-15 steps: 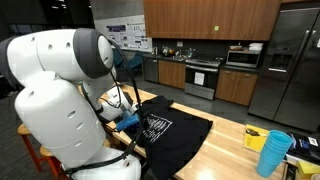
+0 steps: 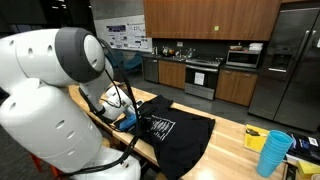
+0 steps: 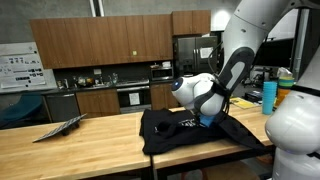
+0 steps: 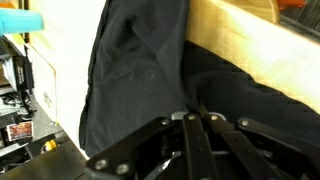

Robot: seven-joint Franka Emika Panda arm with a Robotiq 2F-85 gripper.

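Note:
A black cloth, seemingly a garment with a pale print [image 2: 178,128] lies spread over the wooden table. In the wrist view a raised fold of the cloth [image 4: 168,45] runs up to my gripper. The gripper is shut at the end of that fold, with the cloth gathered at its fingertips. Exterior view 2 shows the gripper [image 3: 205,119] low over the cloth [image 3: 160,124]; its fingers are too small and dark to make out there.
Blue cups [image 2: 273,153] stand at the table's right side, with a yellow item [image 2: 256,137] behind them. A dark flat object [image 3: 66,127] lies far along the table in exterior view 2. Bare wood [image 3: 85,150] is open beside the cloth.
The arm has shifted in exterior view 1: its near links sit differently at the left and now cover more of the stools. The spread cloth looks much the same.

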